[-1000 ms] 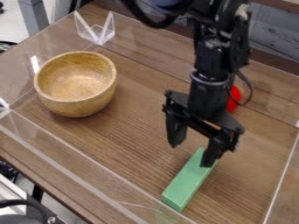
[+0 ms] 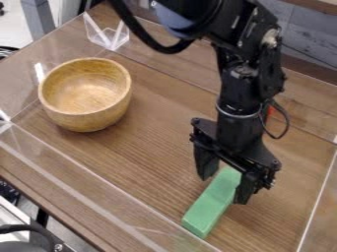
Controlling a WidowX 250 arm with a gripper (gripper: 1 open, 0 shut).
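Observation:
The black robot gripper [image 2: 231,166] hangs low over the right half of the table, open, its fingers around the upper end of a flat mint-green block [image 2: 208,210]. The block lies lengthwise toward the front edge, its far end partly hidden by the gripper. Whether the fingertips touch it I cannot tell.
A wooden bowl [image 2: 85,92] sits on the left of the wooden table [image 2: 112,177]. A red object [image 2: 274,114], mostly hidden behind the arm, is at the back right. The middle and front left are clear.
The gripper has come down and toward the front onto the far end of the green block, covering more of it. The block looks unmoved.

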